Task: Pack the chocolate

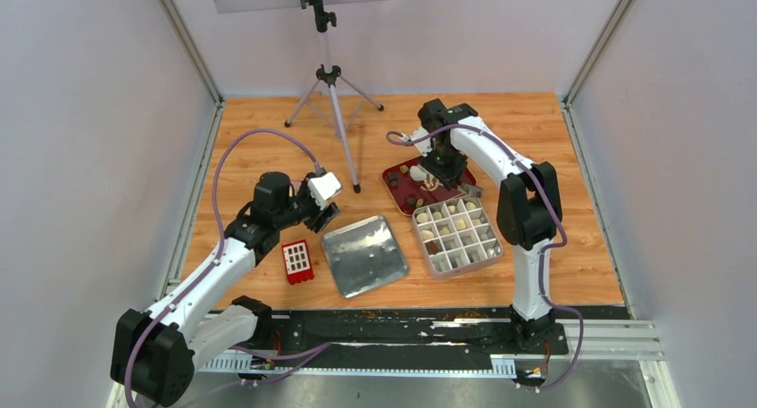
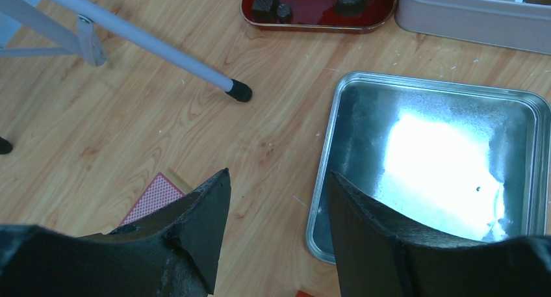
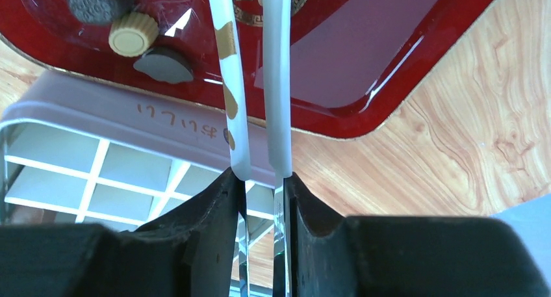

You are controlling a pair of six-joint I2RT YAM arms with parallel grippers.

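Chocolates lie on a red tray at the back right, among them a cream piece and a dark half-round one. Below it is the compartment box, with pale pieces in several cells. My right gripper is over the tray, holding long white-tipped tongs whose two arms sit close together; no chocolate shows between the visible tips. My left gripper hangs near the steel tray, part open, with nothing between its fingers.
A tripod leg stands left of the red tray. A small red box lies front left. Bare wood shows at the table's right side.
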